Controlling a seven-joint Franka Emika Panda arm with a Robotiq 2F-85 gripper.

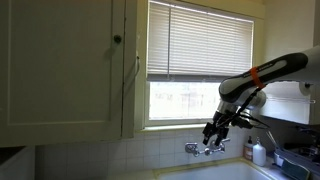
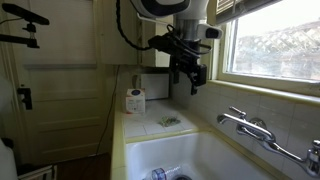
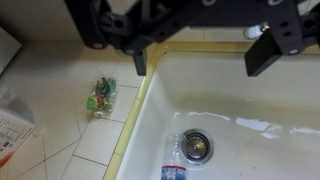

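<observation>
Above the sink hangs my gripper, its two dark fingers standing wide apart at the top of the wrist view, nothing between them. In exterior view 2 the same gripper point(image 2: 187, 78) points down over the basin. A clear plastic bottle point(image 3: 173, 160) with a red and blue label lies in the white sink point(image 3: 250, 90), beside the drain point(image 3: 197, 147). On the tiled counter point(image 3: 65, 110), left of the sink, rests a clear packet with green and red contents point(image 3: 102, 95). My gripper is apart from both.
A white and orange carton point(image 2: 135, 101) stands on the counter near the wall. The wall faucet point(image 2: 247, 124) juts over the sink's window side. Soap bottles point(image 1: 259, 154) stand at the sink's far end. Overhead is a cabinet point(image 1: 65, 70).
</observation>
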